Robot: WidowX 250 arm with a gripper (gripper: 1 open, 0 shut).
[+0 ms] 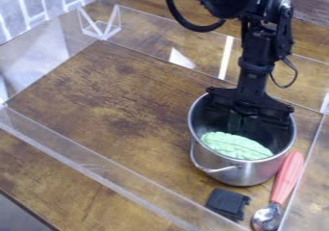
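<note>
A steel pot [229, 166] with a side handle sits at the right of the wooden table. Inside it lies a pale green, ridged oval object [234, 145]. My black gripper [245, 119] is down at the pot's mouth, over its back part, above the green object. Its fingertips are dark against the dark interior, and I cannot make out whether anything is between them.
A red-handled scoop [284, 185] lies right of the pot, and a black block [226, 204] in front of it. Clear low walls edge the work area. The left and middle of the wooden table [103, 110] are bare.
</note>
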